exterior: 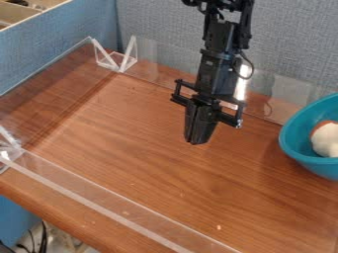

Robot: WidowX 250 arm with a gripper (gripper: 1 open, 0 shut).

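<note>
My black gripper [201,132] hangs over the wooden table [145,188], a little right of its middle, pointing down; whether its fingers are apart or together is hard to tell. To its right, at the right edge of the view, a teal bowl [298,164] holds a white round object [326,142] with an orange-brown top.
Clear plastic guards with white brackets [114,61] line the table's edges. Padded walls [40,64] stand behind and at the left, with a box [19,18] beyond at the top left. The middle and front of the table are clear. Cables lie below at the bottom left.
</note>
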